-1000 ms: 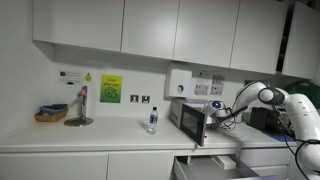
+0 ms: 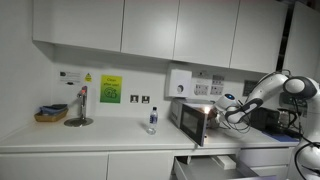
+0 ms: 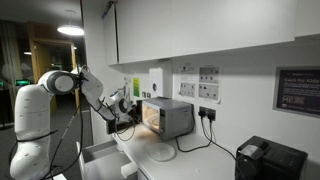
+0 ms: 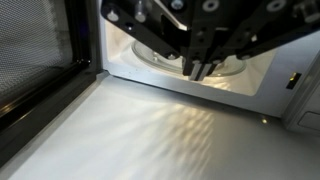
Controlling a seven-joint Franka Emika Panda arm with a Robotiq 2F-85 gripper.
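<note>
The microwave [image 3: 172, 116] stands on the counter with its dark door [image 2: 192, 123] swung wide. In the wrist view, a clear glass turntable [image 4: 234, 68] lies inside the lit cavity, partly covered by my gripper. My gripper is at the microwave's opening, its two fingertips together and nothing visible between them. Seen from exterior view 1, the fingertips are hidden or too small to make out beside the door.
A round white plate [image 3: 161, 152] rests on the counter near the microwave. Below, a drawer [image 2: 205, 170] is pulled out. A bottle [image 2: 153, 122] stands left of the microwave, and a black appliance [image 3: 268, 160] sits farther along. The counter left of the bottle is mostly clear.
My arm and hand have shifted right and somewhat up in exterior view 1, drawing back from the microwave. The door looks unmoved.
</note>
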